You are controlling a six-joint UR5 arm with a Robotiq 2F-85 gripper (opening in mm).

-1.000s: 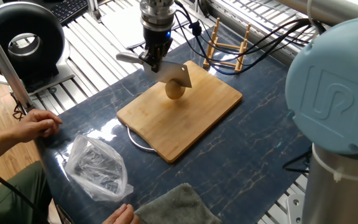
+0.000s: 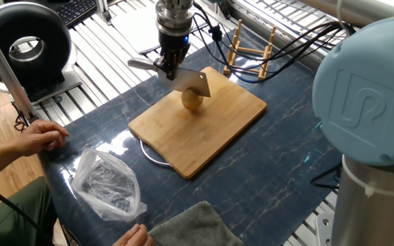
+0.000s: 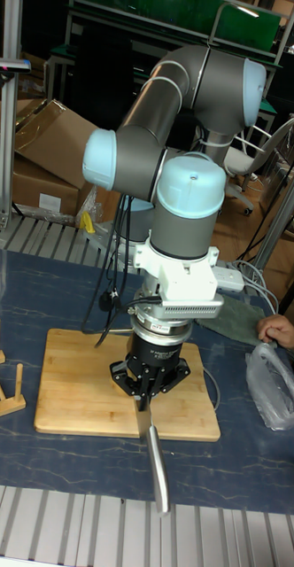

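My gripper [image 2: 170, 71] is shut on a cleaver, its broad steel blade [image 2: 183, 81] reaching out over the wooden cutting board [image 2: 163, 130]. A round, yellowish-brown potato-like item [image 2: 192, 100] is at the lower edge of the blade, partly covered by it. Whether it rests on the board or hangs from the blade, I cannot tell. In one exterior view, the gripper [image 3: 144, 393] stands over the near side of the board [image 3: 68, 378], with the cleaver handle [image 3: 158, 468] pointing toward the camera. The round item is hidden there.
A wooden rack [image 2: 250, 53] stands behind the board, near hanging black cables. A clear plastic bag [image 2: 108, 184] and a grey cloth [image 2: 195, 225] lie in front. A person's hands [image 2: 43, 137] rest at the table's left and front edges.
The blue-capped arm joint at the right has shifted very slightly. The cleaver, round item and board look almost unchanged.
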